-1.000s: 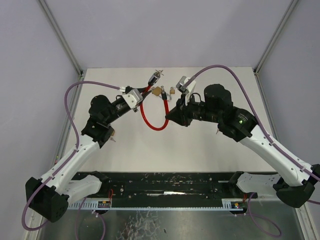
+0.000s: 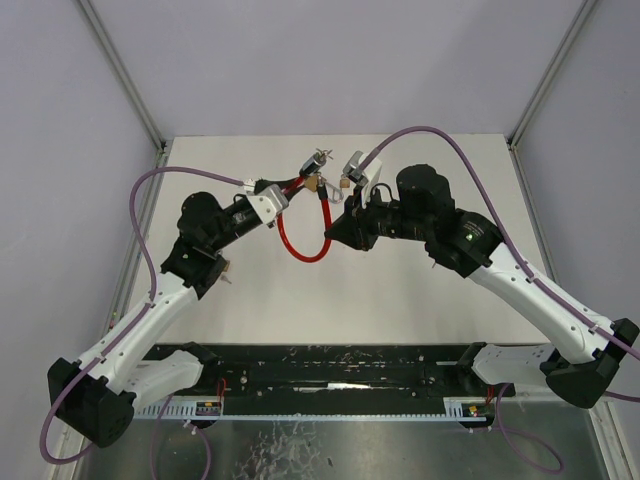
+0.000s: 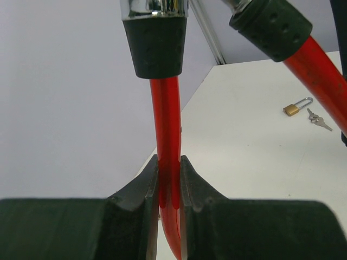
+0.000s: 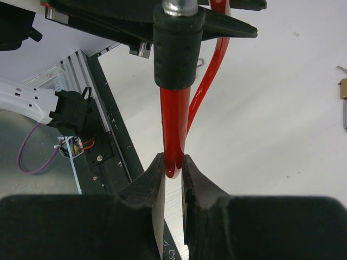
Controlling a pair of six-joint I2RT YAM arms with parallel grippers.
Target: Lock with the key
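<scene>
A red U-shaped cable lock (image 2: 307, 256) with black-capped metal ends hangs in the air between the arms. My left gripper is shut on the red cable near the end with a key at the top, seen in the top view. My right gripper holds its fingers around the red cable below the other black cap; whether they are tight on it I cannot tell. In the top view the two lock ends sit close side by side.
Small padlocks (image 3: 290, 110) and loose keys (image 3: 319, 121) lie on the white table (image 2: 300, 310) behind the held lock. The front of the tabletop is mostly clear.
Over the last second my right gripper has moved slightly left with its lock end, and my left gripper has shifted slightly, bringing the key end toward the front.
</scene>
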